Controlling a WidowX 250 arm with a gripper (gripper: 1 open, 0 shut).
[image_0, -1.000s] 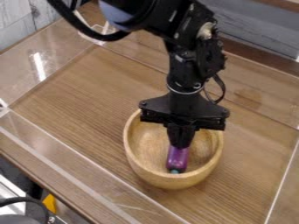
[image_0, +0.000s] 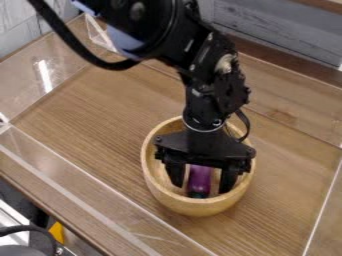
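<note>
A light wooden bowl (image_0: 197, 204) stands on the wooden table in the lower middle. Inside it lies a long purple object (image_0: 201, 178) with a dark end. My black gripper (image_0: 201, 172) reaches down into the bowl from above, open, its two fingers on either side of the purple object. Whether they touch it is hard to tell.
The wooden table (image_0: 94, 130) is mostly clear to the left and right of the bowl. A pale wall and ledge run along the back. A black cable and a yellow item sit at the lower left edge.
My gripper has descended into the bowl and shifted slightly left, so its fingers now flank the purple object, which is partly covered by it.
</note>
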